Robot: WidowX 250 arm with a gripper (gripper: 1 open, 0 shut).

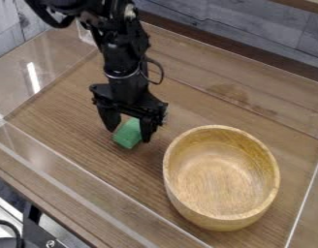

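Observation:
A green object [129, 137] lies on the wooden table, just left of a yellow bowl. My black gripper [128, 120] is down over it, its two fingers reaching to either side of the object's upper part. Whether the fingers touch or hold it is unclear.
The large yellow bowl [220, 177] takes up the lower right of the table. The table is clear at the left and upper right. A grey wall runs along the top right, and dark cables show at the lower left corner.

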